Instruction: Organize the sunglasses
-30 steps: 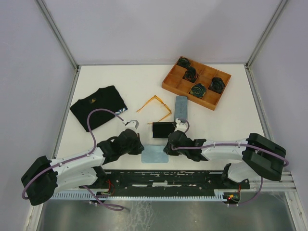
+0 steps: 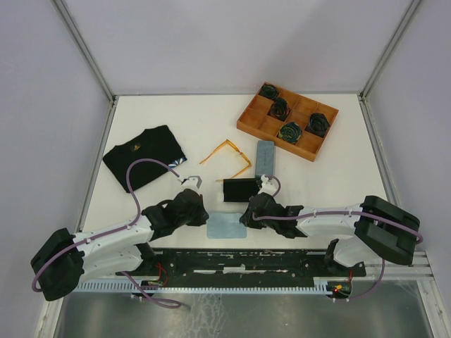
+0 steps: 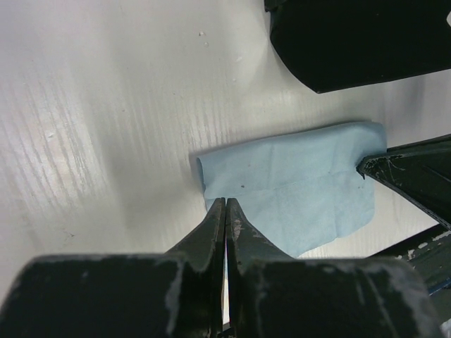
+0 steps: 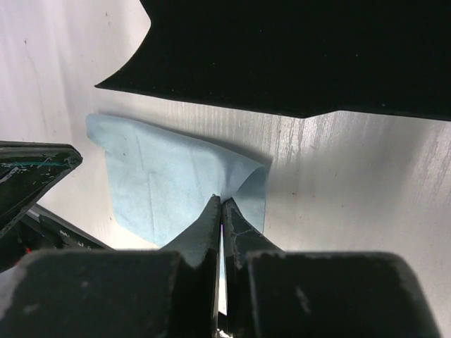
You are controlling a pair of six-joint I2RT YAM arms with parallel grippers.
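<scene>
Orange-framed sunglasses (image 2: 227, 144) lie unfolded mid-table, arms spread. Just right of them is a grey-blue case (image 2: 265, 158), and a small black cloth (image 2: 240, 189) lies in front. A light blue cloth (image 2: 226, 226) is flat near the front edge, between my two grippers. At its left edge my left gripper is shut with its tips on the cloth; a thin fold between them is hard to make out. My right gripper is shut on the cloth's opposite edge, which rises in a fold to the fingertips.
A folded black T-shirt (image 2: 144, 158) lies at the left. The wooden compartment tray (image 2: 252, 117) at the back right holds several dark rolled items. Bare table shows at the back left and far right.
Over the last second my right gripper has shifted very slightly right and toward the front edge. The left arm and the objects look unmoved.
</scene>
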